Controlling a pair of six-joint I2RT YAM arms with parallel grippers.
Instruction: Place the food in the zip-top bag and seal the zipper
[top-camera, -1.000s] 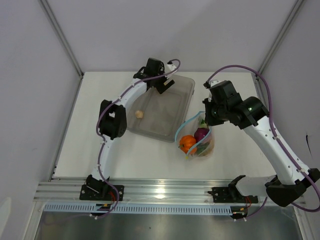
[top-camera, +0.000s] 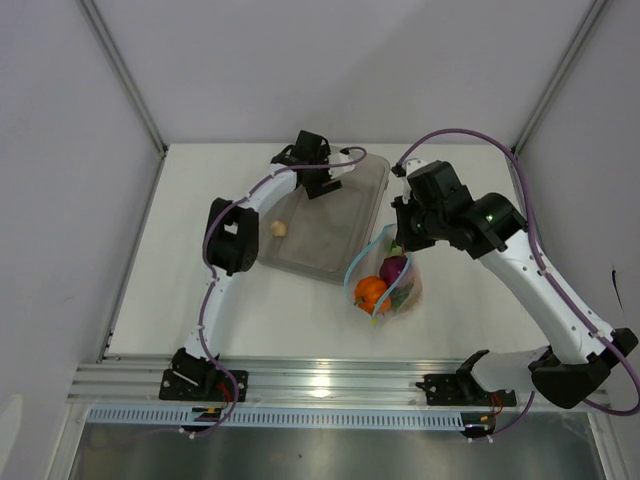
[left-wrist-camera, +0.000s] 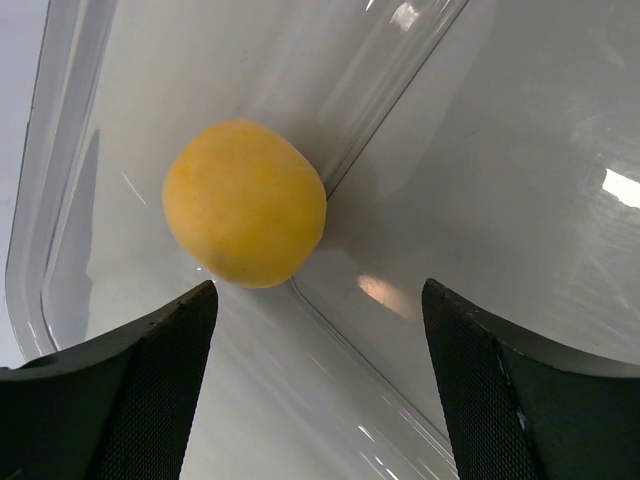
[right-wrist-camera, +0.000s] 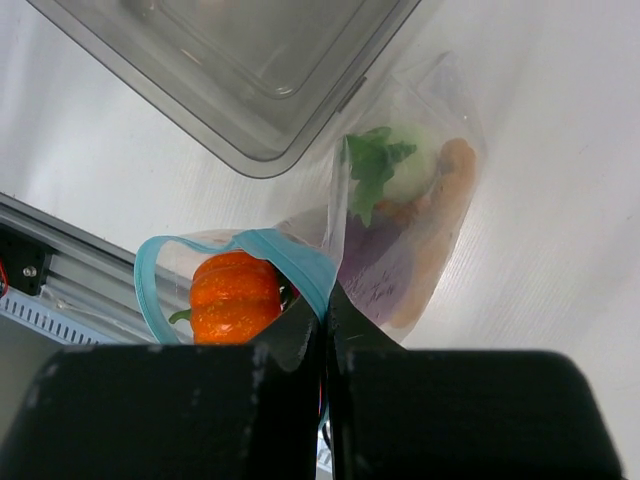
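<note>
My left gripper hangs part open over the grey plastic container (top-camera: 330, 240), empty between its fingers, with a yellow round food item (left-wrist-camera: 243, 203) just beyond them in the left wrist view; in the top view a small tan item (top-camera: 278, 228) lies at the container's left. My right gripper is shut on the blue-zippered rim of the clear bag (right-wrist-camera: 420, 200). The bag holds an orange pepper (right-wrist-camera: 235, 300), something purple, leafy green and brown food.
The container fills the back middle of the white table (top-camera: 160, 310). Free table lies left of it and right of the bag.
The left arm has shifted slightly toward the front, its gripper lower in the top view. The right gripper and the bag have moved a little to the left.
</note>
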